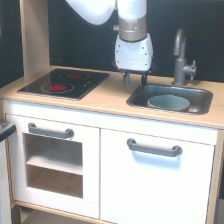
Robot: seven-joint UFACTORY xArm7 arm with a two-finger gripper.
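My gripper [135,81] hangs fingers down over the counter, at the left rim of the sink [203,101]. Its two dark fingers stand apart and nothing shows between them. A greenish round dish [168,103] rests in the sink, to the right of the gripper and apart from it.
Behind the sink rises a dark faucet [180,60]. A black cooktop [62,84] with red rings lies at the left of the wooden counter [105,98]. Below are an oven-like door [52,165] and a white cabinet door [150,185], both with grey handles. Bare counter lies between cooktop and sink.
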